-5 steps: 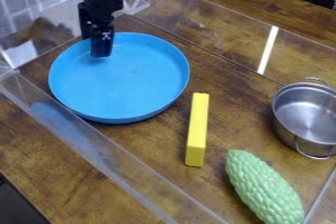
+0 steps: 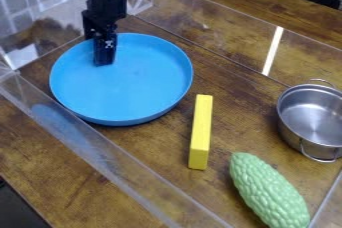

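Observation:
My black gripper (image 2: 104, 34) reaches down from the top left to the far rim of a large blue plate (image 2: 120, 80). Its fingers are small and dark here, and I cannot tell whether they are open or shut, or whether anything is between them.
A yellow block (image 2: 201, 130) lies right of the plate. A steel pot (image 2: 311, 117) sits at the right, a green textured vegetable (image 2: 267, 189) at the bottom right. Clear barriers edge the wooden surface. The surface behind the yellow block is mostly bare.
My gripper has shifted slightly right and down at the plate's far rim. The plate and other objects look unmoved.

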